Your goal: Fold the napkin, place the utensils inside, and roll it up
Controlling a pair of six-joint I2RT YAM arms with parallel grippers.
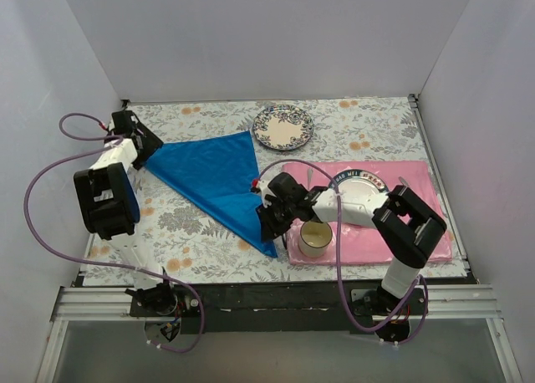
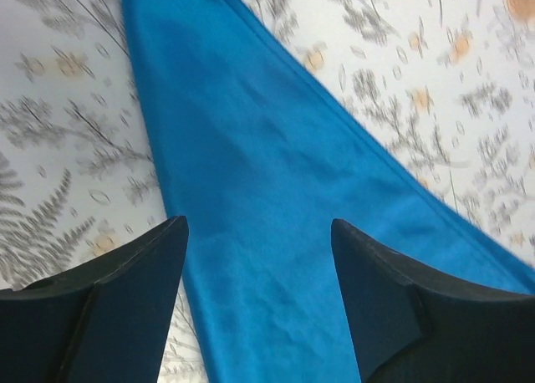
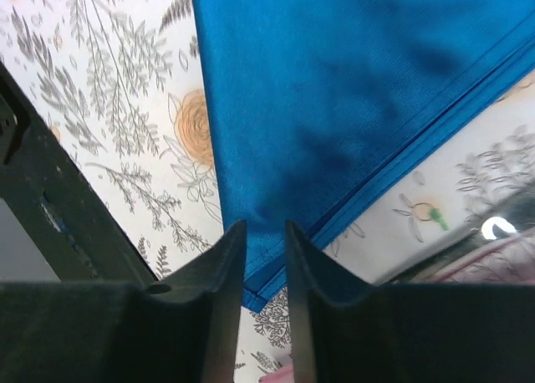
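Observation:
The blue napkin (image 1: 209, 174) lies folded into a long shape across the left half of the table, running from upper left to lower right. My left gripper is part open over its far-left end, fingers apart, with blue cloth below in the left wrist view. My right gripper is part open at the napkin's near right corner, its fingertips over the layered folded edge (image 3: 376, 182). A metal utensil (image 3: 501, 226) lies beside the napkin, partly in view.
A pink mat (image 1: 418, 249) at right holds a plate (image 1: 359, 179), a mug (image 1: 315, 241) and utensils. A patterned plate (image 1: 283, 128) sits at the back middle. The front-left tabletop is clear.

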